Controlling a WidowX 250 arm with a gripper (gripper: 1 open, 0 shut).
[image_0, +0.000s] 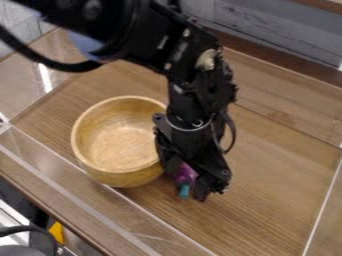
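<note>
My black gripper (195, 170) is low over the table, right beside the wooden bowl (104, 137), with its fingers around a purple object (185, 175) that has a teal tip. The fingers overlap the object, and whether they grip it cannot be told. The teal tip points toward the front of the table.
The wooden table (274, 200) is clear to the right and at the front. A white wall runs along the back. A black cable and a small yellow item lie off the table's front left edge.
</note>
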